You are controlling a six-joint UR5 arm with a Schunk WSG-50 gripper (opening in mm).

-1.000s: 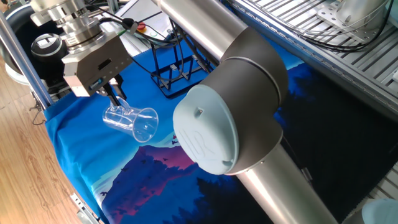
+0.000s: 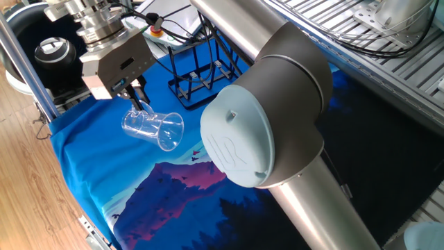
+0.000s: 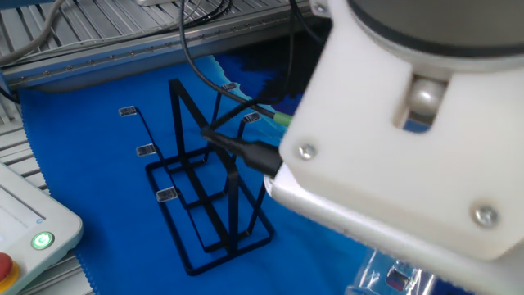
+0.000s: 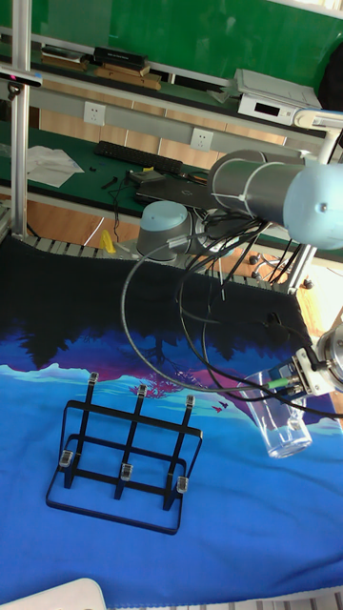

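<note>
A clear glass mug (image 2: 154, 129) hangs tilted nearly on its side in exterior view 1, its mouth toward the right. My gripper (image 2: 139, 103) is shut on the mug's handle, its dark fingers pointing down at it. In exterior view 3 the mug (image 4: 281, 427) shows at the right, above the blue cloth. Only part of the mug (image 3: 391, 277) appears at the bottom of exterior view 2, where the white arm housing covers the gripper. A black wire rack (image 4: 126, 473) with several small clear tips stands on the cloth, apart from the mug.
A blue cloth (image 4: 233, 549) with a mountain print covers the table. The teach pendant (image 3: 33, 225) lies beside the rack. Loose black cables (image 4: 183, 315) loop from the arm over the table. The cloth around the rack is bare.
In exterior view 1 the gripper and the mug have moved together a little to the right and slightly up, toward the rack. The arm's elbow has shifted right too.
</note>
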